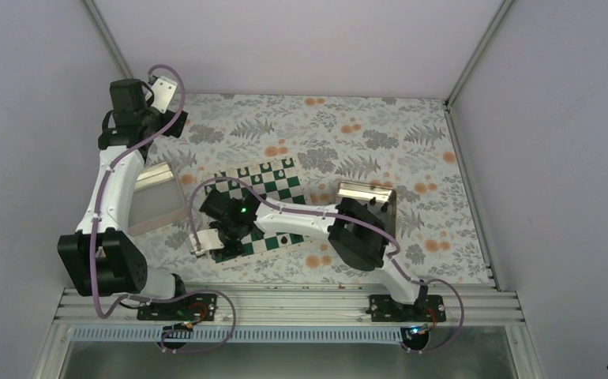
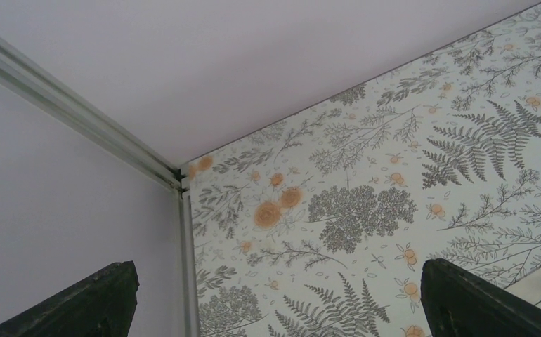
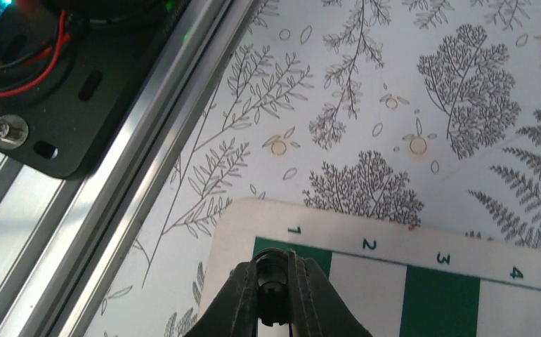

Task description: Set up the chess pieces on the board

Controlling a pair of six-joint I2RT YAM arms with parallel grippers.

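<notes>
The green and white chessboard (image 1: 290, 183) lies left of the table's centre, partly covered by my right arm. Pale pieces stand along its far edge, and another dark piece (image 1: 284, 240) is visible near its front right. My right gripper is shut on a black chess piece (image 3: 271, 258) over the green corner square marked 1; whether its base touches the board cannot be told. In the left wrist view my left gripper stands wide open, nothing between its fingers. From above, that arm is at the far left, off the board.
At the right, an open box (image 1: 394, 215) holds dark pieces, partly hidden under my right arm. Another box (image 1: 184, 207) sits left of the board. The corner square lies near the metal rail (image 3: 162, 140). Far and right table areas are otherwise clear.
</notes>
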